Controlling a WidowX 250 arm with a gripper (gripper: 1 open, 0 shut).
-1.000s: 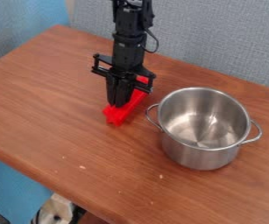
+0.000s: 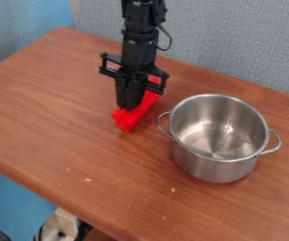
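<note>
My black gripper (image 2: 129, 99) reaches down from the top of the view onto a red, elongated object (image 2: 129, 117) that lies diagonally on the wooden table, left of a steel pot. The fingertips are at the red object and partly hide it; whether they are closed on it I cannot tell.
The steel pot (image 2: 219, 136) with two handles stands on the table (image 2: 58, 132) at the right, close to the red object. The table's left part is clear. Its edge runs along the lower left, and a grey textured wall (image 2: 234, 38) rises behind.
Very little differs: the gripper has shifted very slightly, staying at the red object. The pot has not moved.
</note>
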